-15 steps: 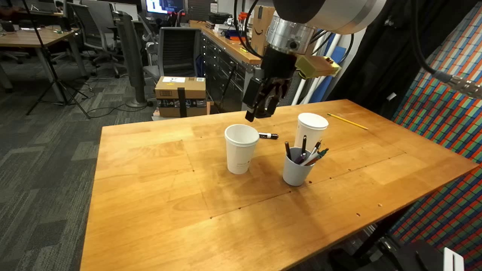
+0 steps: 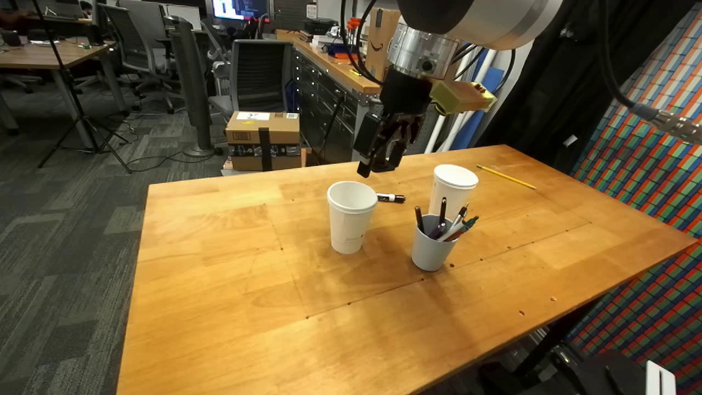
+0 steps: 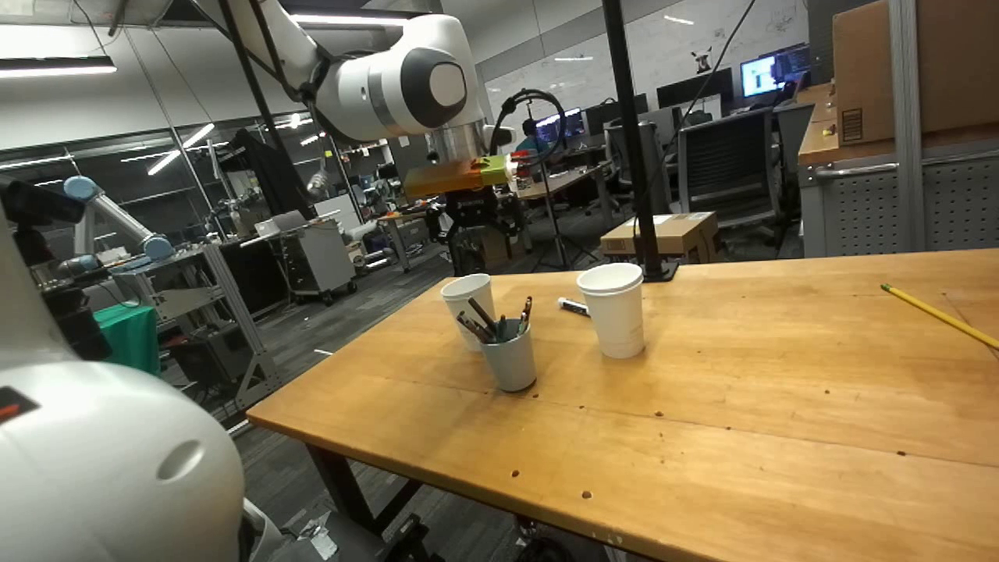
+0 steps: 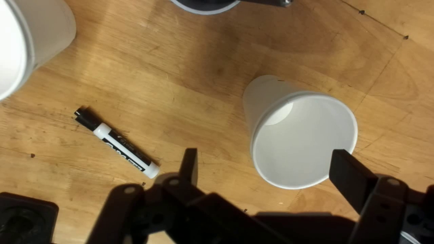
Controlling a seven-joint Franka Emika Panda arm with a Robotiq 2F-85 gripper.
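My gripper (image 2: 377, 168) hangs above the table, fingers spread apart with nothing between them. In the wrist view an empty white cup (image 4: 303, 142) stands upright below, near the right finger (image 4: 346, 173). The same cup (image 2: 347, 227) appears left of the pen cup in exterior view 1. A second white cup (image 2: 451, 191) stands to the right, partly behind a grey cup (image 2: 430, 253) holding several pens. A black and white marker (image 4: 122, 146) lies on the table between the white cups, left of my gripper's left finger (image 4: 189, 166) in the wrist view.
The wooden table (image 2: 250, 283) is bare at its front and left. A yellow pencil (image 2: 507, 176) lies near the far right edge. In exterior view 2 a black post (image 3: 637, 140) rises at the table's back edge.
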